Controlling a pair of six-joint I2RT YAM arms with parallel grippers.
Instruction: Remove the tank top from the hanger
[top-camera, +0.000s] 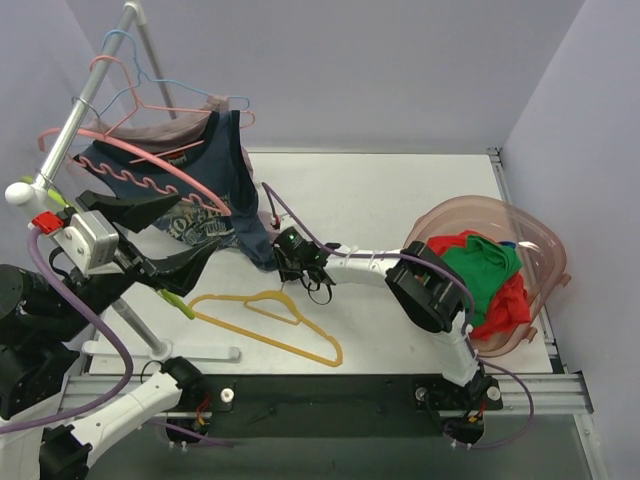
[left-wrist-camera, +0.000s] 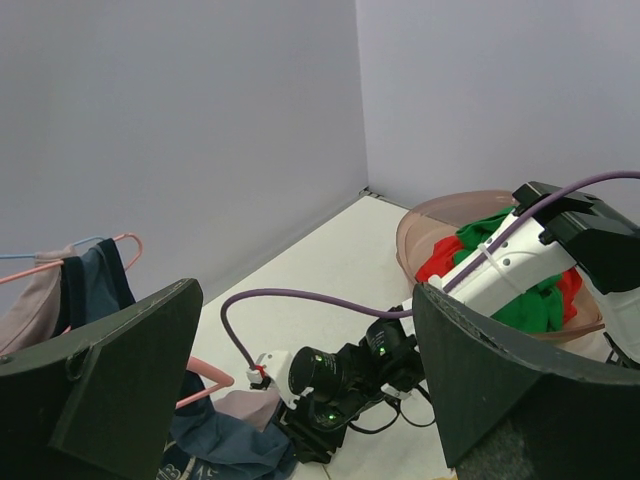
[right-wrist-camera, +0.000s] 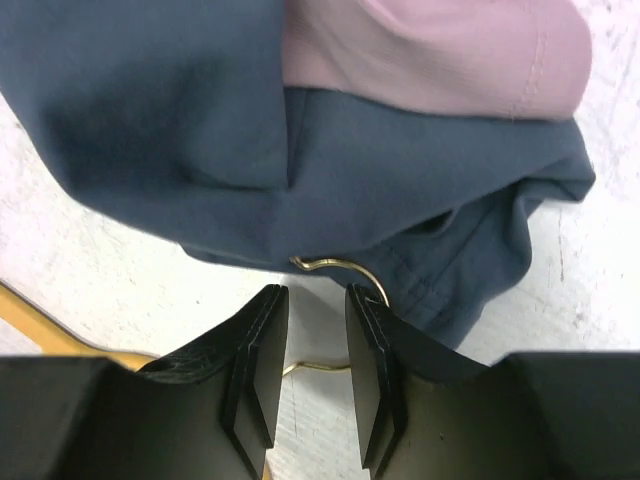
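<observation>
The navy tank top (top-camera: 215, 185) with a printed front hangs on the rack at left; its lower part reaches down to the table, with pink fabric (right-wrist-camera: 430, 50) beside the navy cloth. My left gripper (top-camera: 190, 235) is open in front of the rack, nothing between its fingers. My right gripper is part open low at the cloth's bottom edge, over the brass hook of a hanger, whose hold I cannot see. A yellow hanger (top-camera: 250, 330) lies on the table.
A pink basket (top-camera: 545, 270) with red and green clothes stands at right. Pink, blue and green hangers share the rack. The back middle of the table (top-camera: 370, 190) is clear.
</observation>
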